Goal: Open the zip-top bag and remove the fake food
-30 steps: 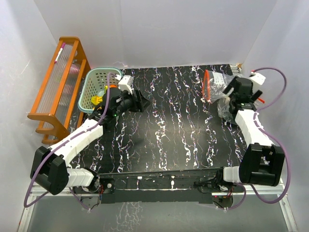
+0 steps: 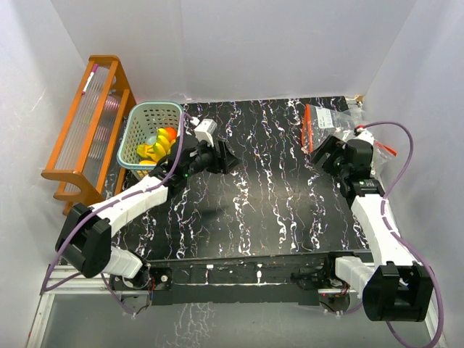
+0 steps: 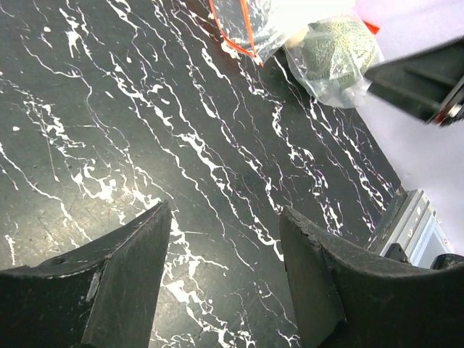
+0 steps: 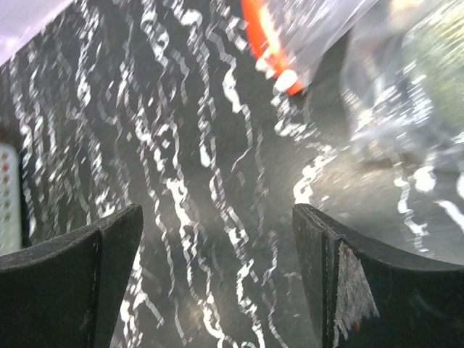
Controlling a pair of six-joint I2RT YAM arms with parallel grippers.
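Observation:
Clear zip top bags with orange zips (image 2: 326,119) lie at the right back of the table, partly under my right arm; in the left wrist view one bag (image 3: 333,58) shows a greenish round item inside. My right gripper (image 2: 326,154) hovers open just left of the bags; in its own view the bags (image 4: 406,87) lie ahead and to the right, with bare table between its fingers. My left gripper (image 2: 228,159) stands open over the middle-left table, nothing between its fingers.
A mint basket (image 2: 148,116) with yellow and orange fake food is at the back left, beside a wooden rack (image 2: 72,134). The middle and front of the table (image 2: 268,210) are clear. Walls border the sides and back.
My left gripper has moved right, toward the table's middle. My right gripper has moved left and toward the front from over the bags.

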